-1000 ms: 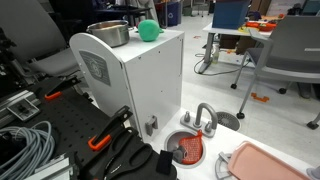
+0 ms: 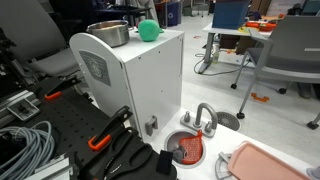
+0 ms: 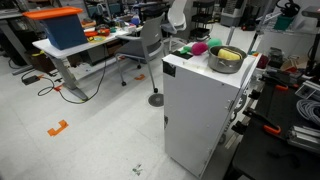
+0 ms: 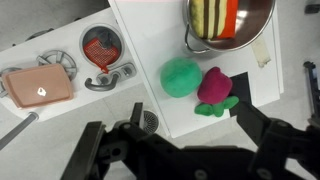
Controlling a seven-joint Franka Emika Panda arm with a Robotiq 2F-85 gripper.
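My gripper hangs above the white counter, its two dark fingers spread wide with nothing between them. Ahead of the fingers lie a round green ball (image 4: pixel 181 77) and a magenta toy vegetable (image 4: pixel 214 86) with green leaves. A metal pot (image 4: pixel 238 41) sits at the top of the wrist view, holding a yellow and brown piece (image 4: pixel 210 17) and an orange piece. In exterior view 1 the pot (image 2: pixel 108 34) and the green ball (image 2: pixel 149 30) rest on top of the white cabinet.
A toy sink (image 4: pixel 103 42) with a red strainer (image 4: pixel 100 51) inside and a faucet stands left in the wrist view, near a pink board (image 4: pixel 39 86). Cables (image 2: pixel 27 150) lie on the dark table. A grey chair (image 2: pixel 290 50) and open floor are beyond the cabinet.
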